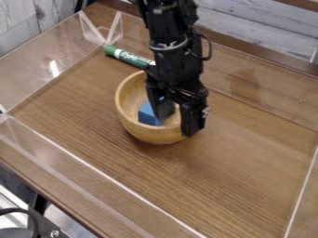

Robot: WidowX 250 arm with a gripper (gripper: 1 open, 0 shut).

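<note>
My black gripper (174, 119) hangs from the top of the view down into a light wooden bowl (130, 121) near the middle of the table, open, its two fingers spread over the bowl's inside and right side. A blue block (148, 113) lies in the bowl at the left, partly hidden by the gripper.
A green and white cylindrical item (125, 54) lies at the back left, outside the bowl. The wooden table (187, 195) is clear in front and to the right. Black cables show at the lower left edge.
</note>
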